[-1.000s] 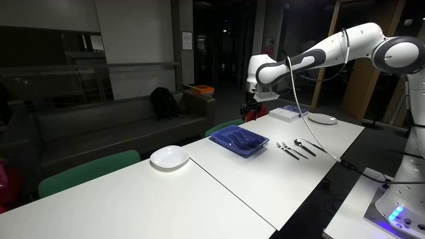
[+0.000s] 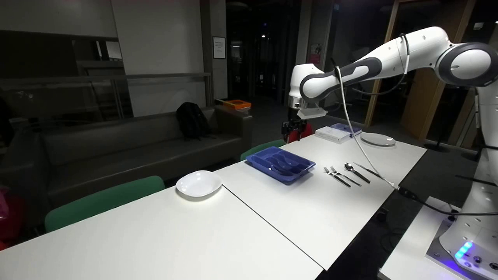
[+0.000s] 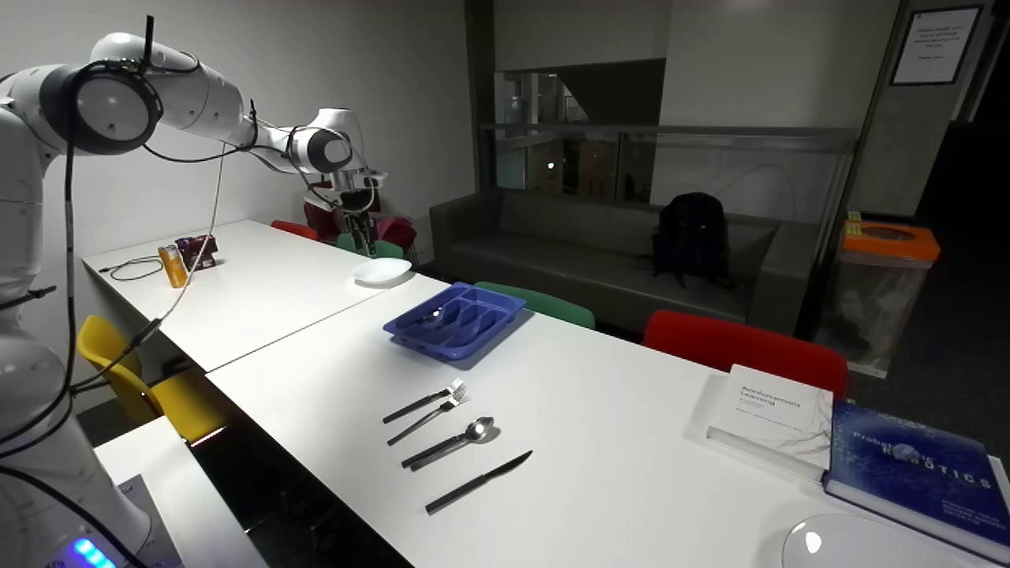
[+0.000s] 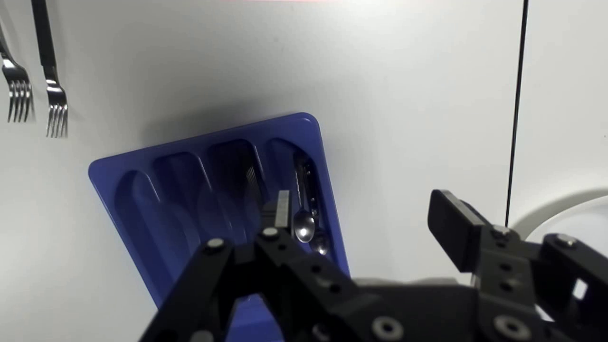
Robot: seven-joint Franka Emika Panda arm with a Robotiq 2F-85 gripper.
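My gripper hangs above the table with its fingers wide apart and nothing between them. Below it in the wrist view lies a blue cutlery tray (image 4: 199,139), partly covered by one finger. A small spoon (image 4: 304,225) and other cutlery rest in its rightmost slot; a fork (image 4: 251,176) shows in the slot beside that. Outside the tray, two forks (image 3: 421,407), spoons (image 3: 478,431) and a knife (image 3: 480,481) are laid out on the bare table. In exterior view 1 the gripper (image 2: 293,139) is dark and small, well up off the tabletop.
A white bowl (image 2: 199,184) stands past the table seam. Books (image 3: 772,416) and a pale plate (image 3: 852,544) occupy the opposite end. An orange can (image 3: 173,267) and a dark red box (image 3: 197,252) stand on the far table. Much of both tabletops is free.
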